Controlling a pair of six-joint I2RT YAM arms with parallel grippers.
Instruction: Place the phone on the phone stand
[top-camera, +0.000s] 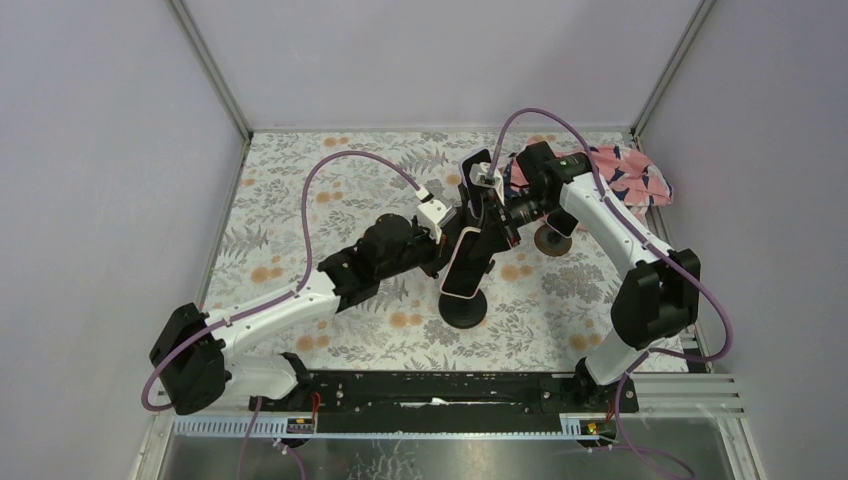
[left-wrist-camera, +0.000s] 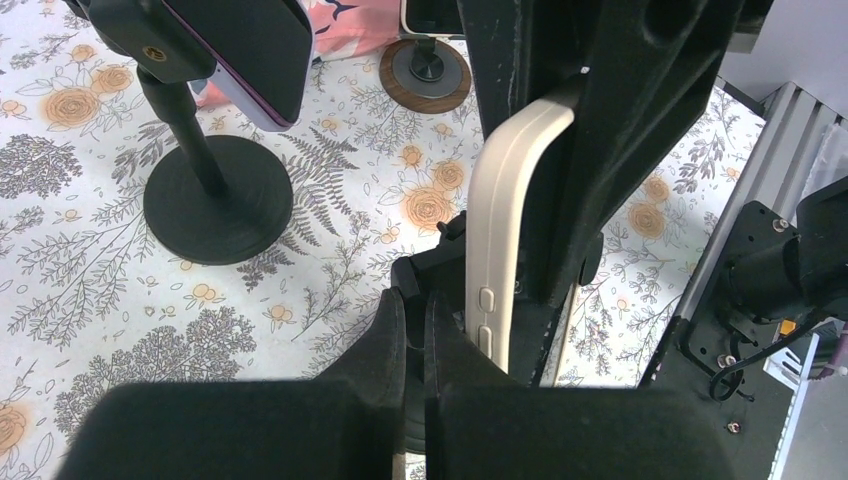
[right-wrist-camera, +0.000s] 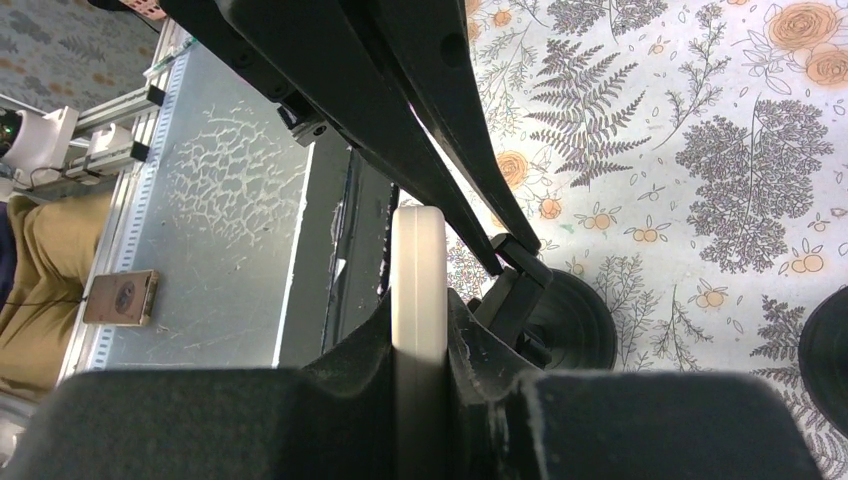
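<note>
A white-edged phone (top-camera: 461, 268) leans over the front black stand (top-camera: 462, 312). My right gripper (top-camera: 492, 232) is shut on its upper part; the phone's white edge (right-wrist-camera: 420, 270) runs between the fingers in the right wrist view. My left gripper (top-camera: 438, 258) is at the phone's left side, its fingertips (left-wrist-camera: 405, 310) closed against a black piece of the stand, beside the phone's white edge (left-wrist-camera: 495, 230); exactly what they grip is partly hidden. The front stand's base (right-wrist-camera: 585, 318) shows below the grippers.
A second black stand (left-wrist-camera: 218, 215) holding a phone (left-wrist-camera: 255, 60) is behind. A stand on a wooden base (top-camera: 553, 240) with a phone stands at back right, by a pink patterned cloth (top-camera: 630, 180). The table's left is clear.
</note>
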